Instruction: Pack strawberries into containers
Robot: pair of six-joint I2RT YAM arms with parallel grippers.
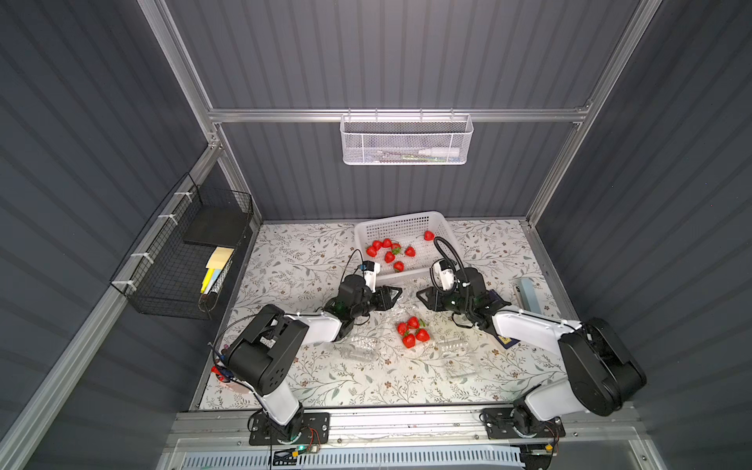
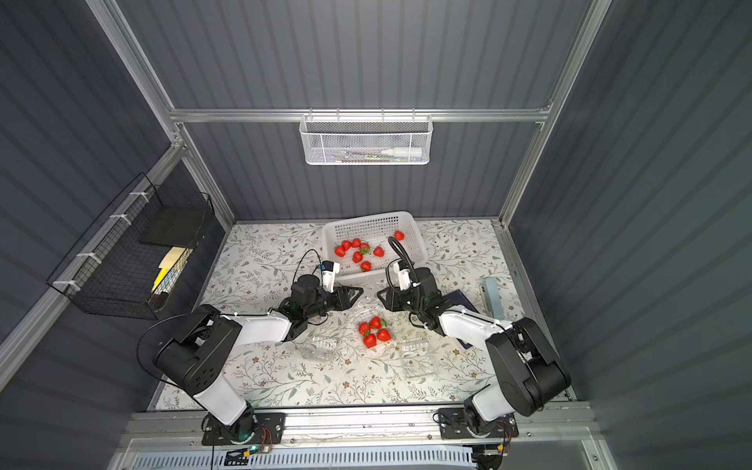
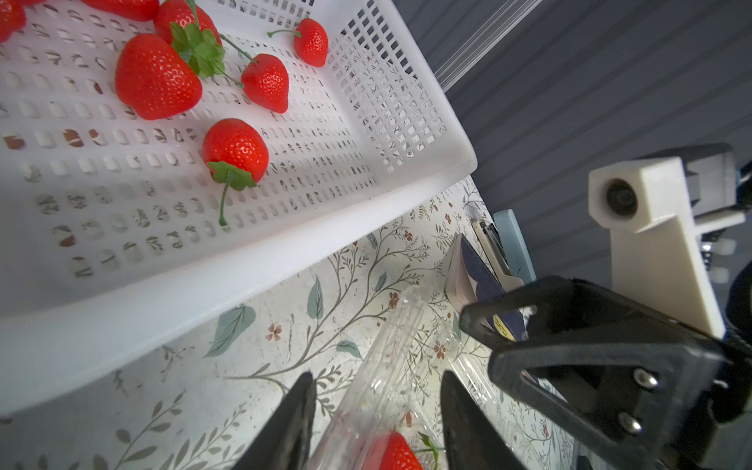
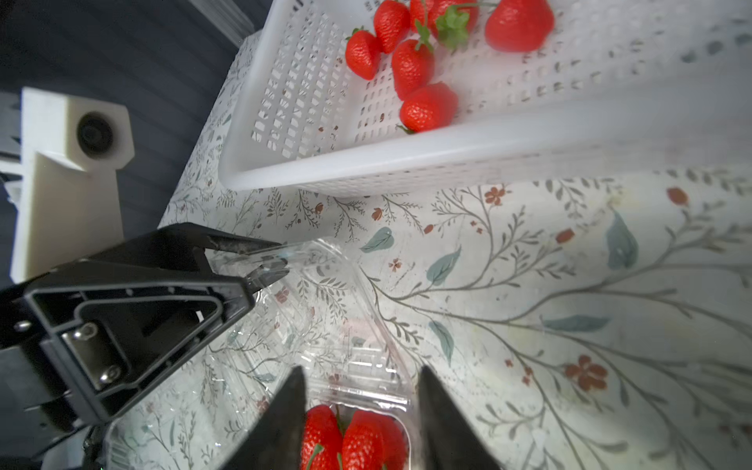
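A clear container holds several strawberries (image 1: 412, 333) at mid-table. Its transparent lid (image 4: 344, 290) stands raised at the side toward the white basket (image 4: 337, 160), where more strawberries (image 3: 236, 147) lie. My left gripper (image 1: 398, 294) and right gripper (image 1: 421, 297) face each other above the container, one at each end of the lid. Both have their fingers apart. In the left wrist view, the lid's edge (image 3: 384, 368) runs between the left fingers. In the right wrist view, the lid's near edge passes between the blurred right fingers; contact cannot be made out.
Clear, empty-looking containers lie left (image 1: 358, 350) and right (image 1: 452, 344) of the filled one. A dark blue flat item (image 2: 463, 301) and a pale blue object (image 2: 492, 297) lie at the right. The table front is mostly free.
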